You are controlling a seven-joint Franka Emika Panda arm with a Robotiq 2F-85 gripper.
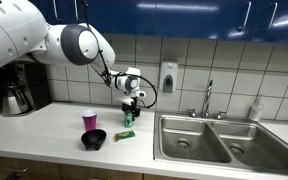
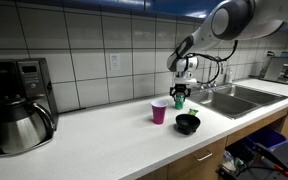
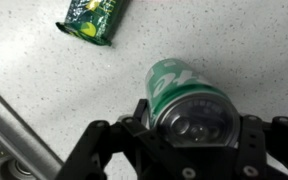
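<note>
A green can (image 3: 176, 77) with a silver top stands on the counter, seen from above in the wrist view. My gripper is around its top, shut on it, with a dark finger on either side. In exterior view 1 the can (image 1: 128, 121) shows small and green under the gripper (image 1: 130, 111). From exterior view 2, the can (image 2: 179, 101) appears beneath the white wrist, close to the counter. Whether its base touches the surface is hard to tell.
A green packet (image 1: 124, 135) lies in front of the can. Left of it are a magenta cup (image 1: 89, 120) and a black bowl (image 1: 93, 140). To the right is the double sink (image 1: 194, 138). A coffee maker (image 2: 24, 107) stands at the far end, with bare counter before it.
</note>
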